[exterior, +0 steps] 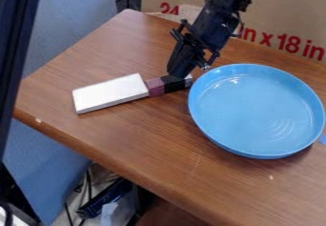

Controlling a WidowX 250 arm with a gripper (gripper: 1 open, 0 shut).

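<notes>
A cleaver-like item with a white flat blade [110, 92] and a dark red and black handle [154, 86] lies on the wooden table, left of a blue plate [254, 113]. My black gripper [181, 71] reaches down from the top to the far end of that handle, close to the plate's rim. Its fingertips are dark against the dark handle, so whether they are open or shut on it is hard to tell.
The wooden table [90, 56] has clear room at the left and in front. Behind it stands a cardboard box [287, 15] with red print. The table's front left edge drops away to clutter below.
</notes>
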